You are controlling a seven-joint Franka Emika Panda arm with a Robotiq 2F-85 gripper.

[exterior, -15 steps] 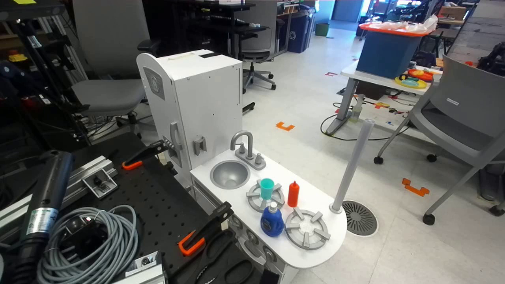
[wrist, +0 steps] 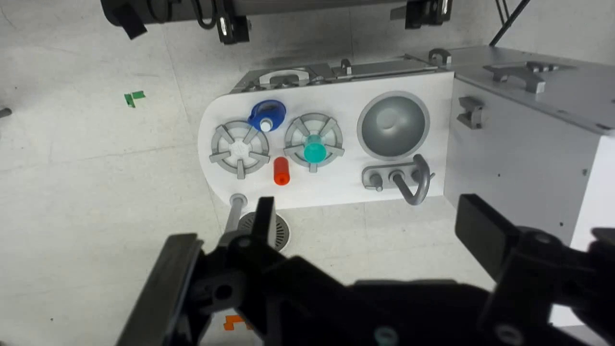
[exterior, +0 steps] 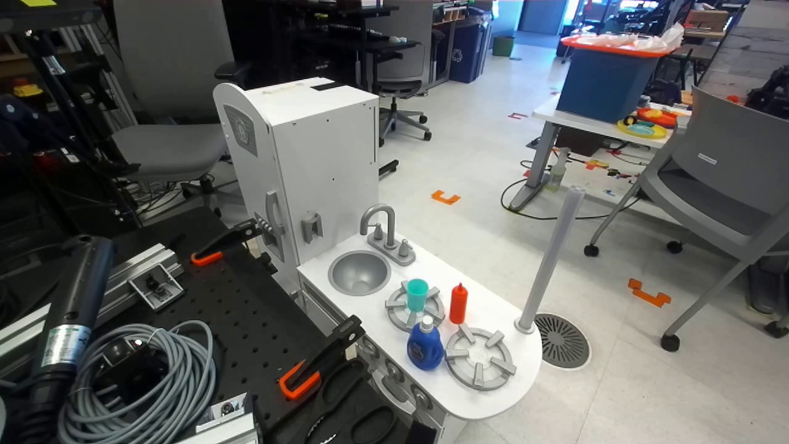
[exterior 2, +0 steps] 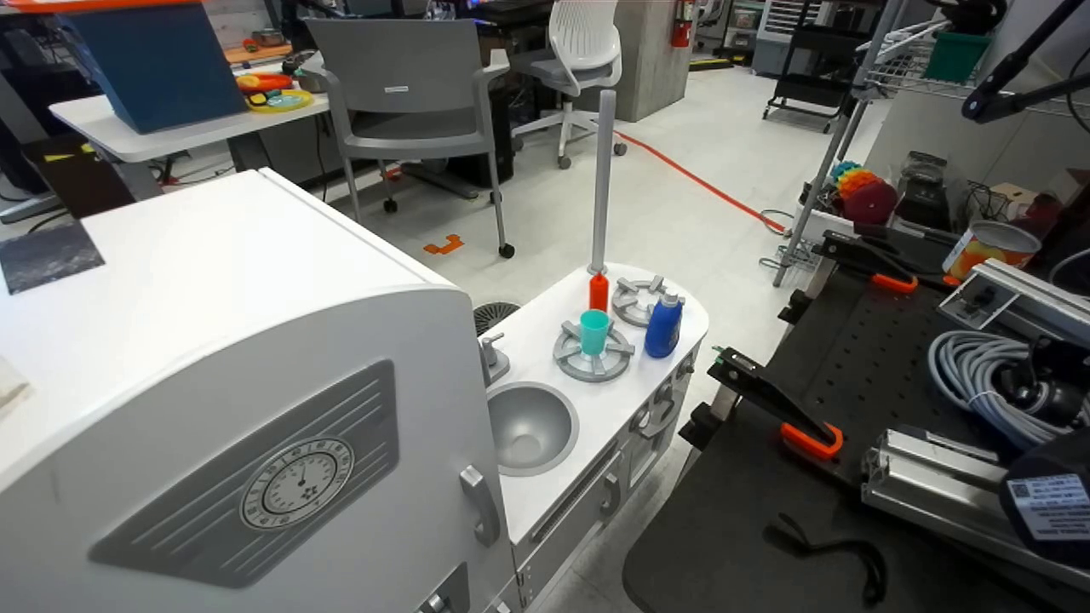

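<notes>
Wide apart, the fingers of my open gripper hold nothing; in the wrist view they hang high over the toy kitchen. A teal cup (exterior: 417, 295) stands upright on the burner beside the sink. Close to it is an upright red bottle (exterior: 458, 304), on the white counter between the two burners. A blue bottle with a pale cap (exterior: 425, 345) stands near the counter's front edge, also between the burners. The grey sink basin (wrist: 393, 125) looks empty. Neither exterior view shows the gripper.
A tall white toy fridge (exterior: 325, 155) borders the sink end. The curved faucet (exterior: 379, 222) rises behind the basin, and a grey post (exterior: 551, 255) stands at the far corner. Along the kitchen's front lies a black worktable (exterior: 244, 318) with clamps and coiled cable. The outer burner (wrist: 239, 150) is bare.
</notes>
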